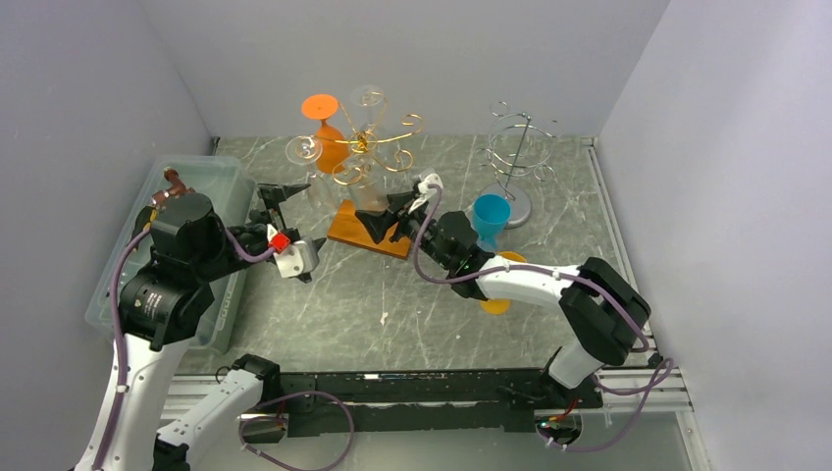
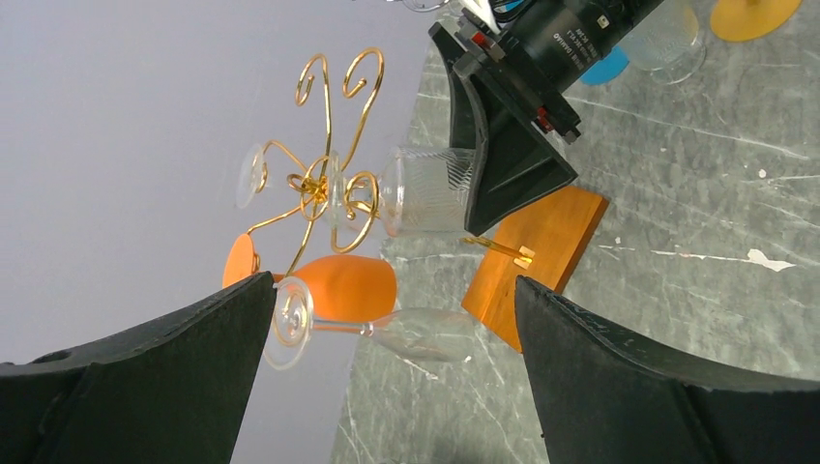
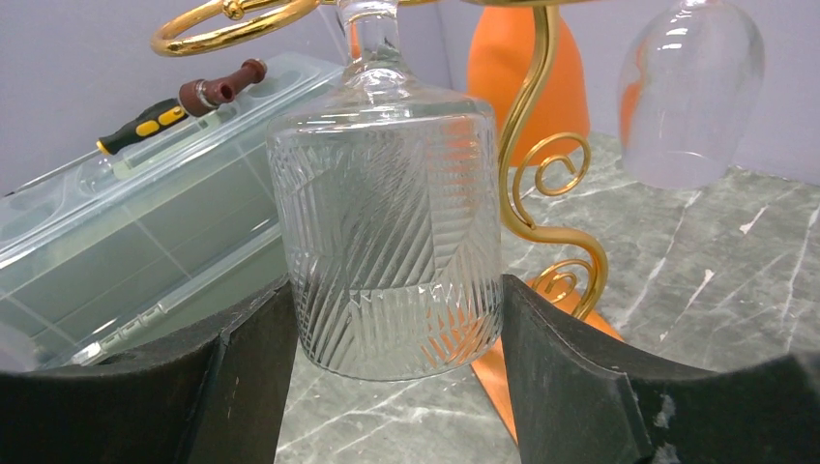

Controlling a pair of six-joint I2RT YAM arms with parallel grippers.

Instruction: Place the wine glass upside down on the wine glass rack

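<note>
A clear ribbed wine glass [image 3: 387,232] hangs upside down, its stem rising beside a gold loop of the rack [image 1: 363,142]. My right gripper has a finger against each side of the bowl, close to the rim. In the left wrist view the glass's base lies by the loops of the gold rack [image 2: 314,188]; whether the stem is fully seated there cannot be told. My left gripper [image 1: 312,216] stands open to the left of the rack, nothing between its fingers.
An orange glass [image 1: 332,147] and other clear glasses [image 2: 425,333] hang upside down on the rack. A wooden base [image 1: 368,231] is below. At left is a plastic bin [image 1: 226,304]; at right are a silver rack [image 1: 510,162] and a blue glass [image 1: 491,211]. Front-middle counter is clear.
</note>
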